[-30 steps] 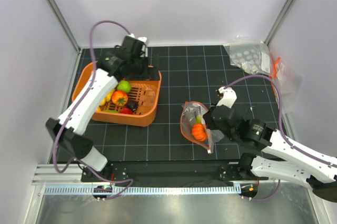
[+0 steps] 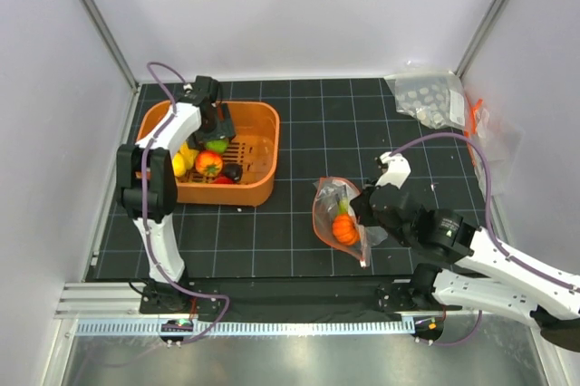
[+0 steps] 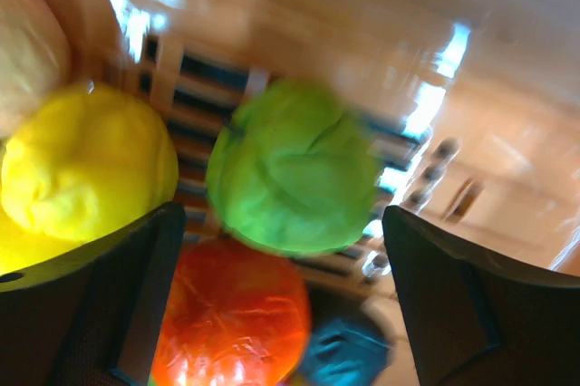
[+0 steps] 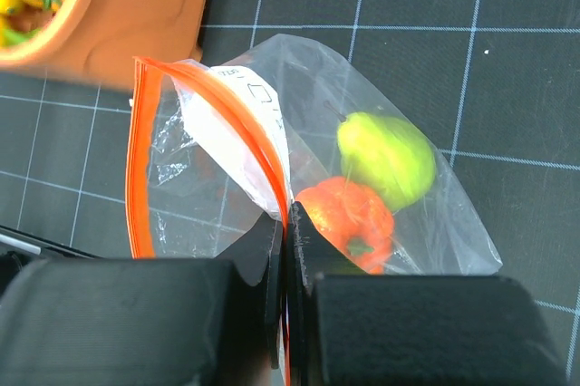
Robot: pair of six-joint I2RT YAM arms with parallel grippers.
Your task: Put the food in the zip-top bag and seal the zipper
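Observation:
My left gripper hangs part open inside the orange basket (image 2: 263, 146), its fingers either side of a green food piece (image 3: 290, 168), with nothing clearly held. Yellow food (image 3: 86, 155), a red-orange pepper (image 3: 231, 313) and a dark piece (image 2: 231, 171) lie around it. My right gripper is shut on the orange-edged zip top bag (image 4: 444, 232) at its opening. Inside the bag lie a green pear-like piece (image 4: 385, 155) and an orange pepper (image 4: 340, 214).
More clear bags (image 2: 426, 96) lie at the back right of the dark grid mat (image 2: 317, 114). The mat's middle, between basket and bag, is clear.
My left gripper has moved leftward and down into the basket, over the green piece. The right arm and bag are nearly unchanged.

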